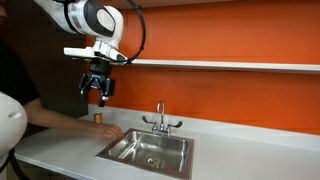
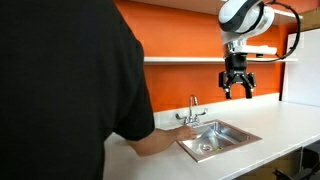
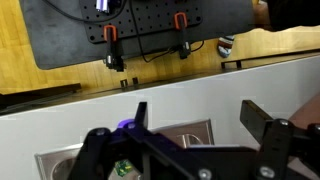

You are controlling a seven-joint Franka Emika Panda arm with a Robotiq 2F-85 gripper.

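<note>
My gripper [image 1: 94, 98] hangs above the counter, left of the sink, pointing down. In the wrist view its two dark fingers stand wide apart; the gripper is open with nothing between them. A steel sink [image 1: 172, 163] is set into the white counter, with a faucet [image 1: 160, 112] behind it. Within the sink in the wrist view lies a green item [image 3: 122, 168], partly covered by the gripper; it shows small near the drain in the exterior views.
Someone's arm [image 2: 157, 143] reaches over the counter beside the sink. A small orange item [image 1: 98, 117] stands at the counter's back left. Near the sink's edge a purple item [image 3: 126, 124] shows partly. The counter [image 1: 250, 155] right of the sink is bare. A white shelf [image 1: 220, 65] runs above.
</note>
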